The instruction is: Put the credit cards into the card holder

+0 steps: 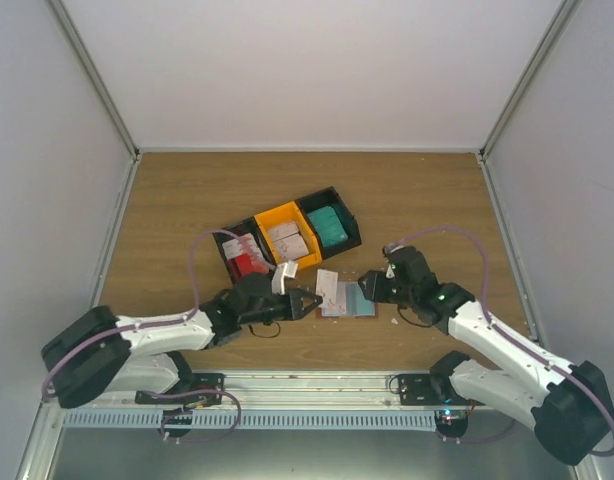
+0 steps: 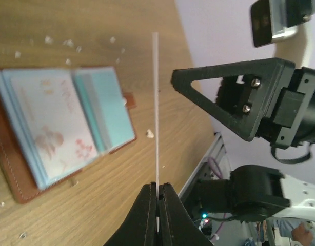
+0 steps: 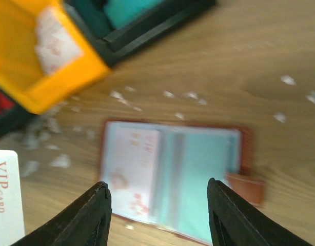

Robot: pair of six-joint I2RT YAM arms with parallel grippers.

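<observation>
A white VIP card stands edge-on in the left wrist view, with my left gripper shut on its lower end. In the top view this card point(image 1: 327, 287) hangs over the left part of the card holder point(image 1: 339, 315). The holder lies open and flat on the table; a printed white card point(image 2: 54, 120) is in its left side, and its right side point(image 2: 107, 107) shows pale blue. My right gripper is open above the holder, its fingers point(image 3: 88, 218) apart with no thing gripped.
Behind the holder stand a black bin with red items point(image 1: 227, 240), a yellow bin with white cards point(image 1: 289, 240) and a black bin with teal items point(image 1: 327, 222). Small pale scraps point(image 3: 60, 161) lie about on the table. Free table lies at the right.
</observation>
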